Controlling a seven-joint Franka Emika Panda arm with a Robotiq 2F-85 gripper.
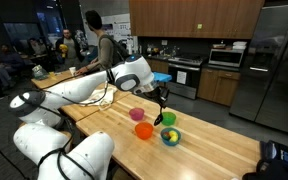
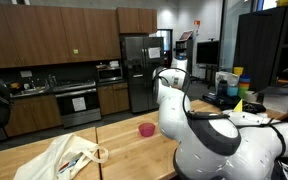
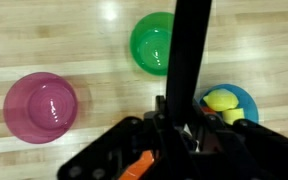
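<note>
My gripper is shut on a long dark object (image 3: 190, 40), which stretches up through the wrist view; its exact kind is not clear. In exterior view 1 the gripper (image 1: 162, 96) hangs above the table, with a dark tip low beside the green bowl (image 1: 169, 118). From the wrist, that green bowl (image 3: 151, 43) lies past the fingers, partly covered by the dark object. A pink bowl (image 3: 40, 107) is off to the left. The blue bowl (image 3: 246, 103) with yellow items (image 3: 221, 99) lies to the right. Orange bowl (image 3: 136, 167) is mostly hidden by the gripper.
White cloth or paper (image 2: 56, 160) lies on the counter at the left of exterior view 2. A person (image 1: 100, 45) stands behind the arm. Wooden tabletop (image 1: 209, 155) right of the bowls is bare.
</note>
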